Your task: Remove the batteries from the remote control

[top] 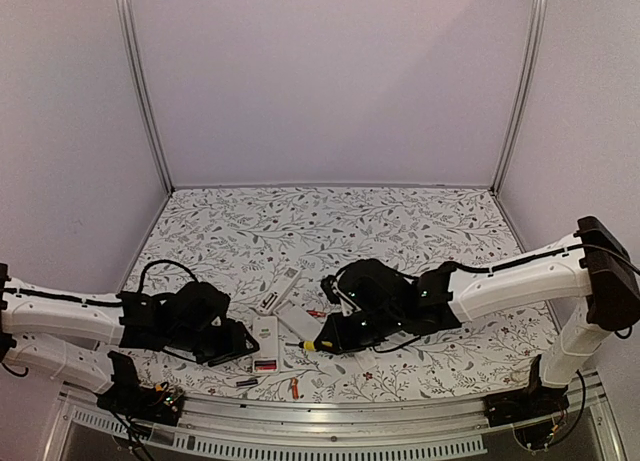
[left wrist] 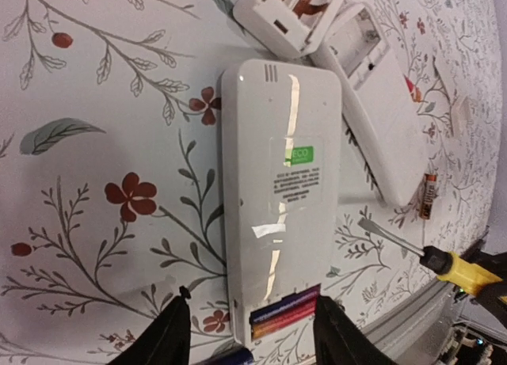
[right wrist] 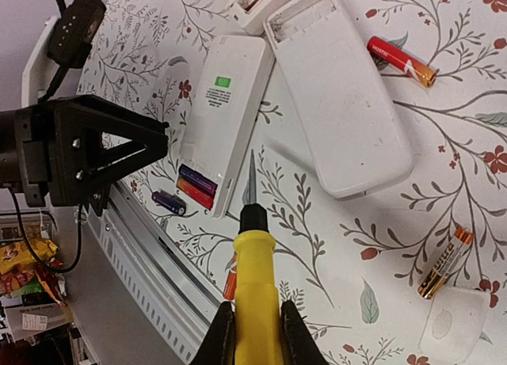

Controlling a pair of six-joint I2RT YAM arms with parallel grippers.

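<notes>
A white remote (left wrist: 281, 175) lies face down, with purple and red batteries (right wrist: 196, 191) in its bottom compartment. My left gripper is open above its lower end, fingers to either side in its wrist view, holding nothing. My right gripper is shut on a yellow screwdriver, whose metal tip points at the remote from its right side, apart from it in the left wrist view. A dark purple battery (right wrist: 167, 201) lies loose on the cloth beside the remote.
Another white casing (right wrist: 341, 104) and a smaller white remote (left wrist: 285, 13) lie behind. Loose batteries (right wrist: 400, 60) and a small white cover (right wrist: 451, 325) lie to the right. The metal front edge (top: 330, 411) is close. The back of the table is clear.
</notes>
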